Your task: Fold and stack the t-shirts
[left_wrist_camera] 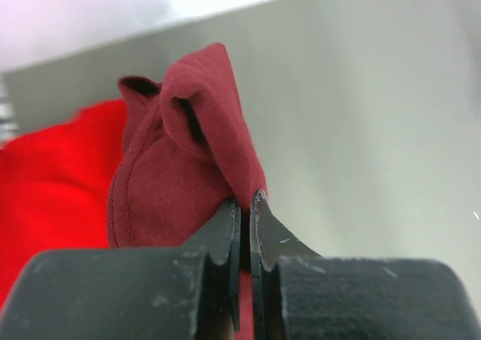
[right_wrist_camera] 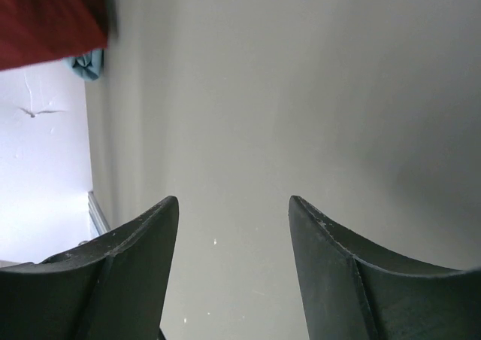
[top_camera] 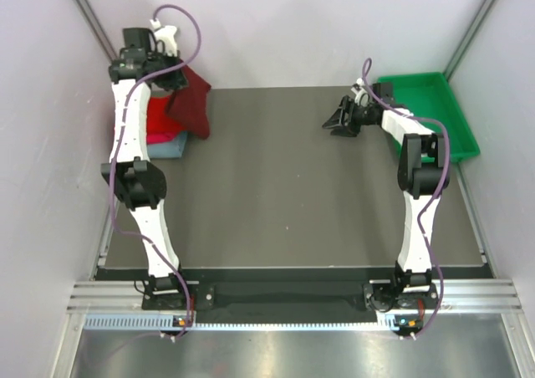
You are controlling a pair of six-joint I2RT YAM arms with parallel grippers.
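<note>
A dark red shirt [top_camera: 191,106] hangs bunched from my left gripper, whose fingers are closed on its cloth. In the top view this gripper [top_camera: 177,79] is over the back left of the table, with the shirt partly covering the stack. Below lie a bright red shirt [top_camera: 159,120] and, under it, a blue-grey folded one [top_camera: 170,147]. The red cloth [left_wrist_camera: 64,178] also shows left of the held shirt in the left wrist view. On the right side, my right gripper [top_camera: 333,128] is open above bare table, nothing between its fingers.
A green bin [top_camera: 456,119] stands at the back right, beside the right arm; what shows of its inside is empty. The grey table [top_camera: 276,177] is clear across the middle. White walls close in the left, right and back.
</note>
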